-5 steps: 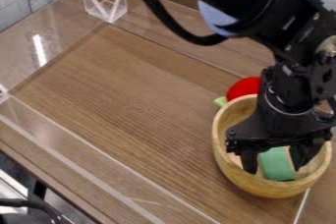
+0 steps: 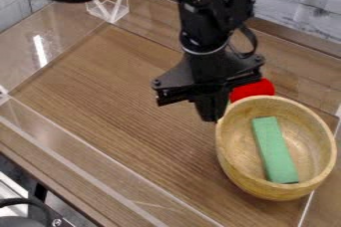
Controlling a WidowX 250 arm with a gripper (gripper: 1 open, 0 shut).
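Note:
The black gripper is shut over the middle-right of the wooden table, just left of and above a wooden bowl; nothing shows between its fingers. A green block lies inside the bowl. Behind the bowl a red object is partly hidden by the arm and the bowl.
A clear plastic V-shaped piece stands at the back left. The left and front of the table are bare wood, with a rim along the left edge.
The gripper has moved up and left, out from over the bowl, uncovering the green block inside it.

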